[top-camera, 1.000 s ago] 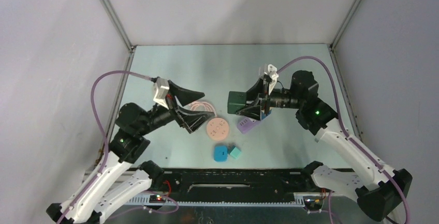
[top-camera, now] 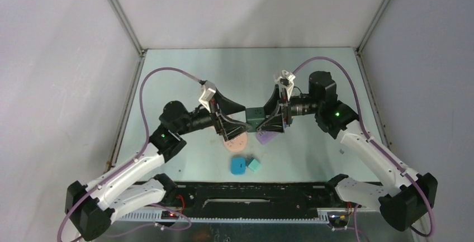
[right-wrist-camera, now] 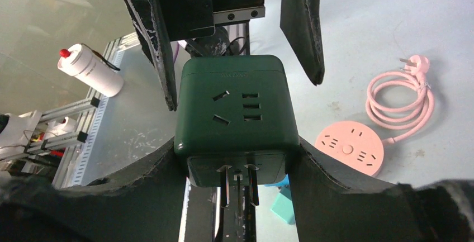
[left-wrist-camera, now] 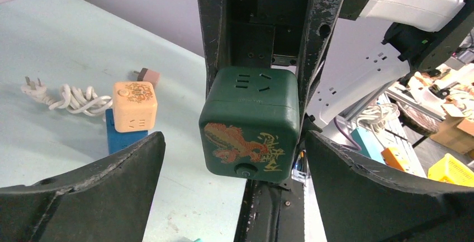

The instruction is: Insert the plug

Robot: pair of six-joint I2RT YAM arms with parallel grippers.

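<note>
A dark green cube socket [top-camera: 255, 115] with a dragon print and slotted faces is clamped in my right gripper [top-camera: 272, 114], seen close in the right wrist view as the cube [right-wrist-camera: 236, 110] with plug prongs along its lower side. My left gripper [top-camera: 235, 118] stands open just left of it; in the left wrist view the cube [left-wrist-camera: 249, 141] sits beyond and between its fingers. In the right wrist view the left fingers stand apart behind the cube.
On the table [top-camera: 190, 85] lie a pink round socket with coiled cord, a blue block [top-camera: 238, 165], a teal cube [top-camera: 254, 164], a purple strip [top-camera: 267, 137] and, in the left wrist view, an orange cube [left-wrist-camera: 134, 105] with white cord.
My left gripper has moved rightward, up close to the green cube. The right arm has shifted slightly, still holding the cube.
</note>
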